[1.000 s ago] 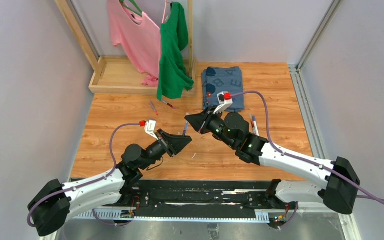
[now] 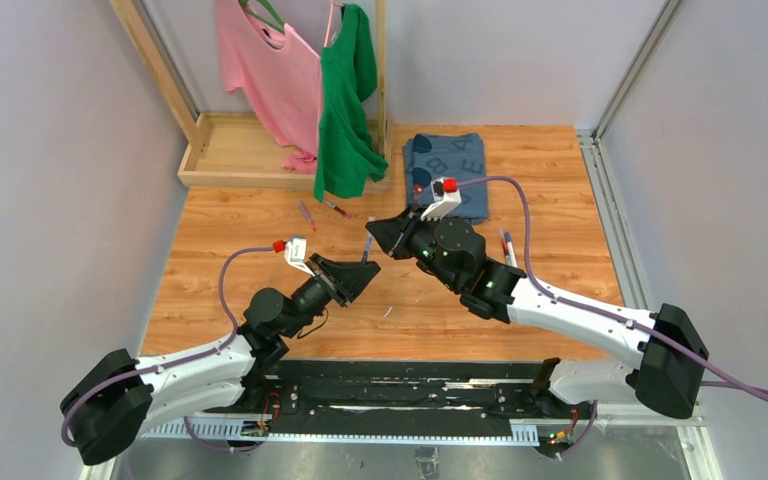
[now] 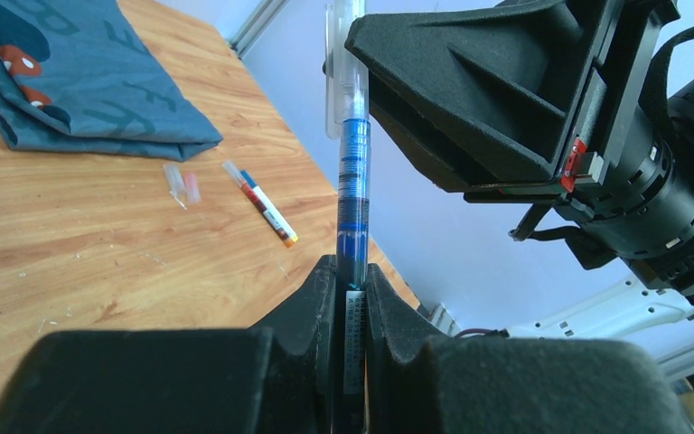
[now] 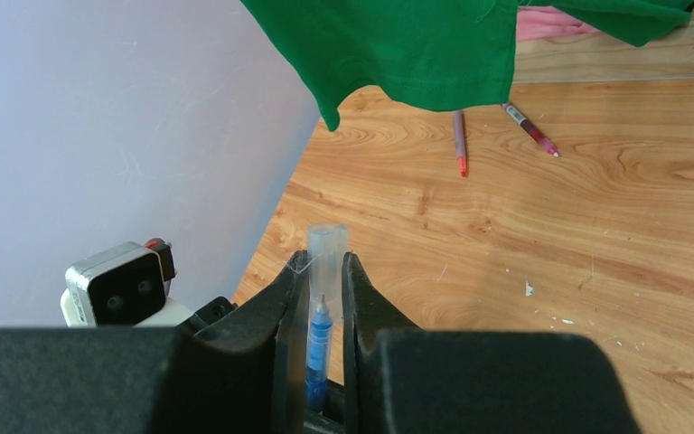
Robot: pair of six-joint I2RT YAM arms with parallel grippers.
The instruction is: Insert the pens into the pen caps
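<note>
A blue pen point(image 3: 353, 226) stands upright in my left gripper point(image 2: 364, 266), which is shut on it near the table's middle. Directly above it, my right gripper point(image 2: 374, 224) is shut on a clear pen cap point(image 4: 325, 249). The pen's upper end meets the cap, with its tip showing inside the clear plastic in the right wrist view. Other pens lie loose: a red one point(image 4: 461, 145) and a dark red one point(image 4: 531, 128) at the back left, two at the right. Small clear caps point(image 3: 176, 183) lie near those.
A wooden rack point(image 2: 200, 175) with hanging pink point(image 2: 270, 80) and green point(image 2: 345, 110) shirts stands at the back left. A folded blue cloth point(image 2: 445, 165) lies at the back right. The front of the table is mostly clear apart from scraps.
Both grippers have shifted slightly, a little leftward and the right one upward in the top view, still holding pen and cap together.
</note>
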